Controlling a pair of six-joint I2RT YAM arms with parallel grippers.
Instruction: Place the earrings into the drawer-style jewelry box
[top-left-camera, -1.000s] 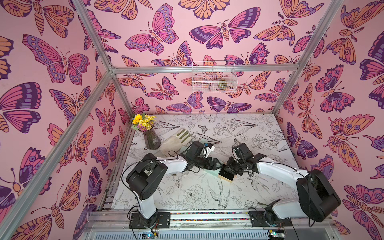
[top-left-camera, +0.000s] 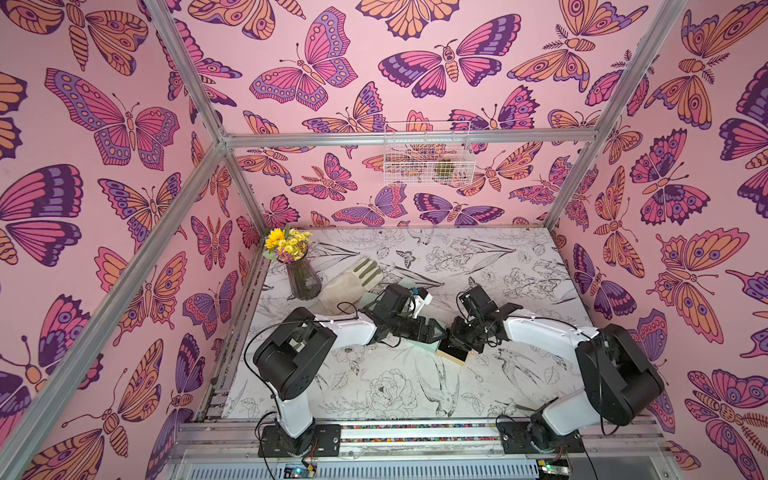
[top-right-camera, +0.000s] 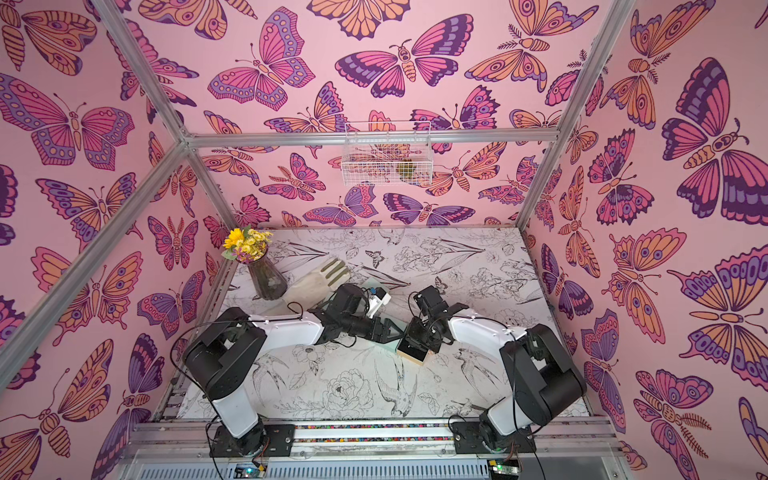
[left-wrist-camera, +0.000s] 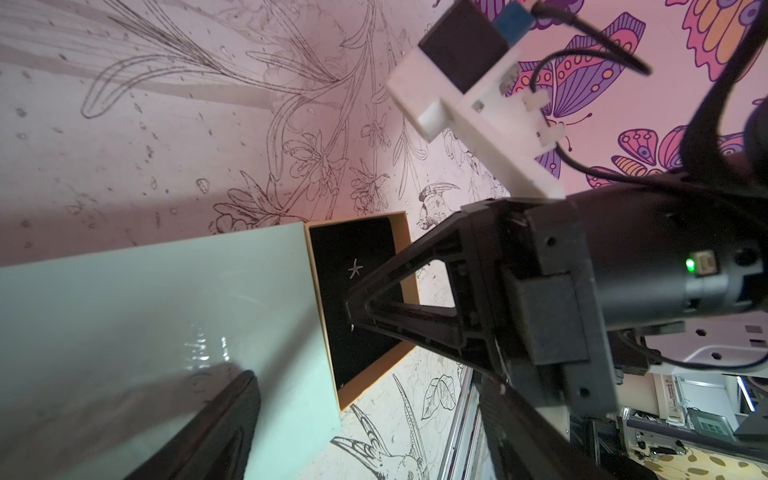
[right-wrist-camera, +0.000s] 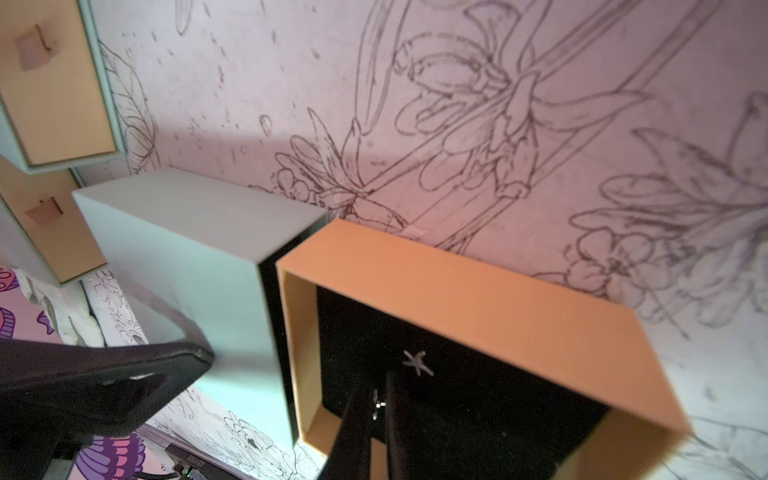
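The mint jewelry box (left-wrist-camera: 160, 312) lies on the table with its tan drawer (right-wrist-camera: 488, 280) pulled out, showing a black lining. A star-shaped silver earring (right-wrist-camera: 417, 362) rests on that lining. Another small silver piece (right-wrist-camera: 378, 404) shows at the fingertips of my right gripper; whether it is pinched or lies behind them I cannot tell. Those fingers are shut and reach down into the drawer. My left gripper stands open over the box, one finger above its mint top and the other beyond the drawer side.
Two more tan drawer fronts (right-wrist-camera: 56, 80) with small pull tabs appear left in the right wrist view. A vase of yellow flowers (top-left-camera: 302, 276) and a pale striped cloth item (top-left-camera: 348, 286) stand at the back left. Table at the back right is clear.
My right gripper has moved a little left and downward, covering more of the open drawer. The left arm has hardly moved.
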